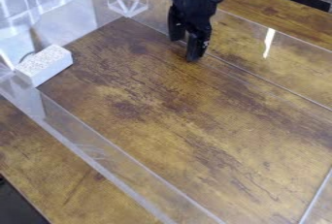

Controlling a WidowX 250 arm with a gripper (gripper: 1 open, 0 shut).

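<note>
A dark robot arm [197, 5] reaches down from the top centre of the view to the far side of a wooden table [182, 131]. Its black gripper [187, 49] is low, close by the far clear wall of the enclosure. It is open and holds nothing.
Clear plastic walls [91, 157] border the work area. A white speckled block [43, 65] sits at the left edge, and a pale curtain or grid stands behind it at the top left. The middle and near part of the table are clear.
</note>
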